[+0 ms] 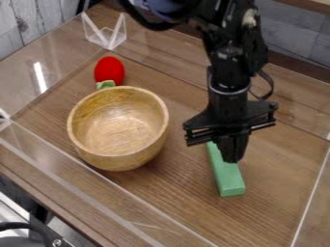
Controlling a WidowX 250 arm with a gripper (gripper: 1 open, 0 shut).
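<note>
My black gripper (227, 132) points down over the green block (227, 178), close above its far end; whether it touches the block is hard to tell. The gripper is shut, with nothing visible between its fingers. The green block lies flat on the wooden table at the lower middle right.
A wooden bowl (116, 121) stands left of the gripper. A red object (110, 69) lies behind the bowl at the upper left, and a clear object (108, 31) is at the back. The table (129, 207) is bare at the front and right.
</note>
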